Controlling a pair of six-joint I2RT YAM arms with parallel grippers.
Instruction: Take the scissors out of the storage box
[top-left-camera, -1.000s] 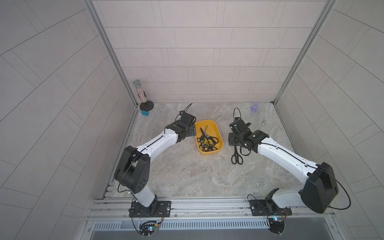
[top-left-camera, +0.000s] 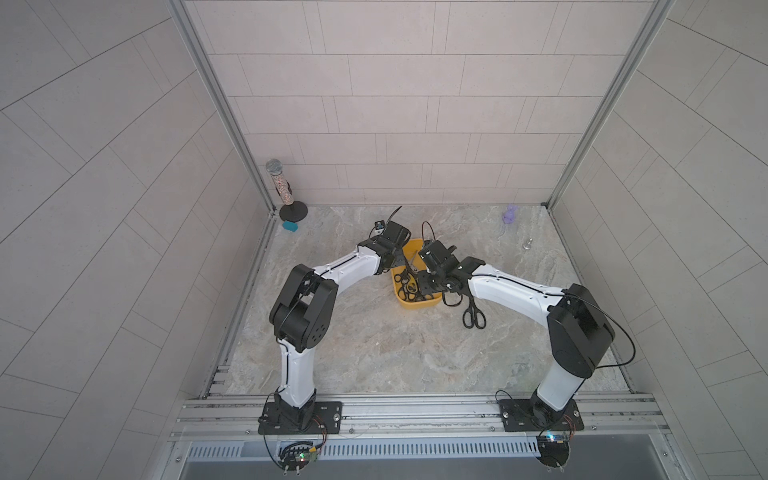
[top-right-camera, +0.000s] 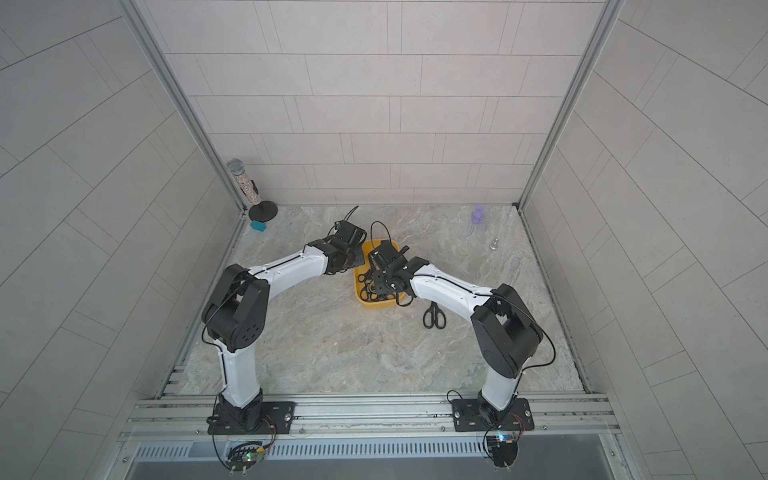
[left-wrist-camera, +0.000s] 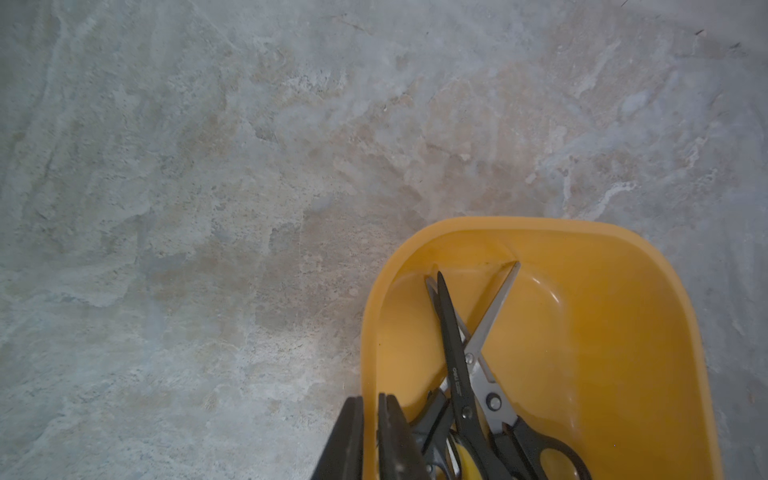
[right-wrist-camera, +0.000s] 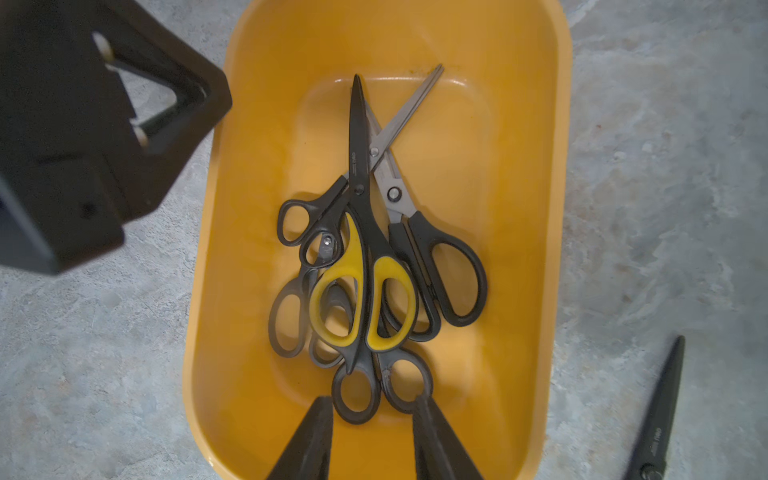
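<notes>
The yellow storage box (right-wrist-camera: 552, 240) holds several scissors, heaped and overlapping. On top lies a long black pair with yellow-lined handles (right-wrist-camera: 349, 276); to its right is a pair with grey blades and large black handles (right-wrist-camera: 460, 280). Smaller dark-handled scissors (right-wrist-camera: 356, 392) lie lower in the pile. My right gripper stands part open above the near end of the box, nothing between its fingers. Over the box's left rim hangs my left gripper, shut with nothing visible between its fingers. Another black pair of scissors (top-left-camera: 473, 316) lies on the table, right of the box.
At the back left stand a dark-based cylinder (top-left-camera: 293, 211) and a blue block (top-left-camera: 289, 226). A purple item (top-left-camera: 509, 214) and a small clear object (top-left-camera: 527, 243) are at the back right. The front of the table is bare; both arms are close together at the box.
My right gripper has moved left from beside the loose scissors to over the box. My left gripper has moved right to the box's left side. The box and scissors have stayed put.
</notes>
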